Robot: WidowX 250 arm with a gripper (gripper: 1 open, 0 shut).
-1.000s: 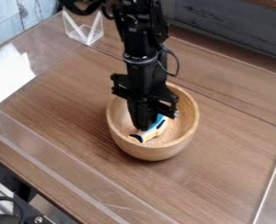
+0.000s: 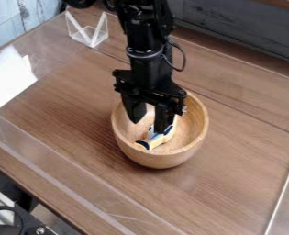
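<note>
The black gripper (image 2: pixel 150 112) hangs over a round wooden bowl (image 2: pixel 181 151), its fingertips reaching down inside the rim. In the bowl lies a small white, yellow and dark object (image 2: pixel 157 138), directly beneath the fingers and partly hidden by them. The fingers appear apart, but whether anything is between them is hard to tell.
The wooden table (image 2: pixel 73 147) is mostly clear around the bowl. At the upper left are a clear angular holder (image 2: pixel 88 27) and a white sheet (image 2: pixel 5 79). Cables and metal parts sit beyond the lower-left table edge.
The gripper has shifted slightly and now covers the blue part of the object that showed earlier. The bowl looks unmoved.
</note>
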